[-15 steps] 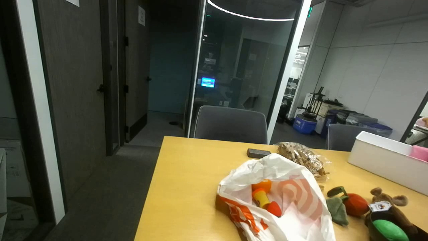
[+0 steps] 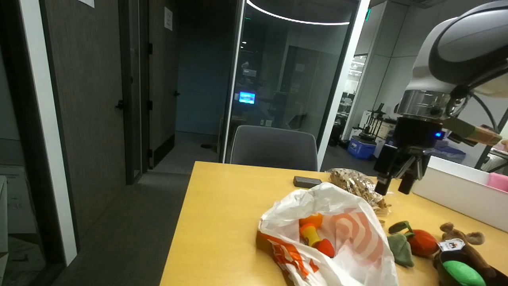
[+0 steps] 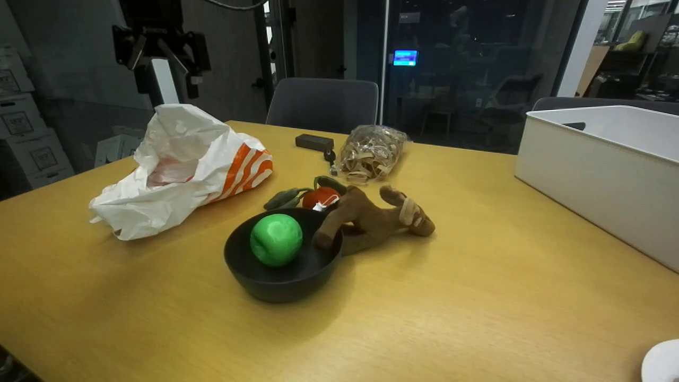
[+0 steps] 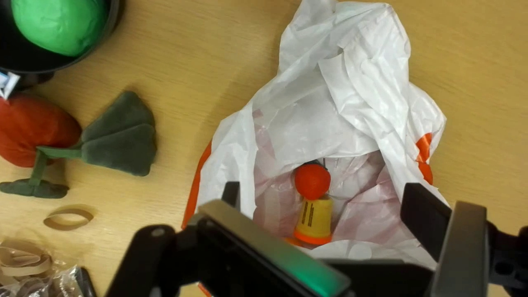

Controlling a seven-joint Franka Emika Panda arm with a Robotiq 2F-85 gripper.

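Note:
My gripper (image 2: 393,190) is open and empty, held above the table. In the wrist view its fingers (image 4: 465,247) stand wide apart over the mouth of a crumpled white plastic bag (image 4: 366,84) with orange markings. Inside the bag lie a red ball-like piece (image 4: 312,181) and a yellow piece with an orange rim (image 4: 315,218); an orange item (image 2: 312,220) also shows there in exterior view 1. The second exterior view has the gripper (image 3: 162,86) above the bag (image 3: 184,165), apart from it.
A black bowl (image 3: 286,286) holds a green apple (image 3: 276,240), with a brown plush toy (image 3: 375,219) against it. Nearby lie a red plush with green leaves (image 2: 422,243), a clear bag of rubber bands (image 3: 372,153) and a dark block (image 3: 314,142). A white bin (image 3: 598,172) stands right.
The arm and gripper have come into exterior view 1 from outside the frame, at the upper right. The bag and the other objects look unmoved.

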